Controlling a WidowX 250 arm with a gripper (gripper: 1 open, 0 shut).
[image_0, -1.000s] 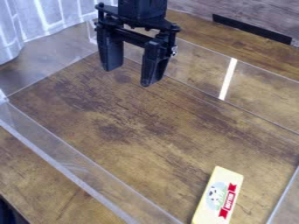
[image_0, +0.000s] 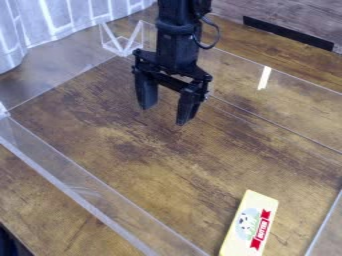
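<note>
The black gripper (image_0: 167, 100) hangs over the wooden surface in the upper middle of the camera view, its fingers apart and nothing between them. A pale yellow box (image_0: 249, 225) with a red label and a small cartoon face lies near the bottom right, well away from the gripper.
Clear low walls (image_0: 86, 190) border the wooden work area (image_0: 134, 160). A white wire-like object (image_0: 122, 40) stands at the back left, near a sheer white curtain (image_0: 27, 30). A dark strip (image_0: 287, 33) lies at the back right. The middle of the surface is bare.
The arm has shifted a little, with the gripper now lower in the picture than a second ago and slightly right. The yellow box has not moved.
</note>
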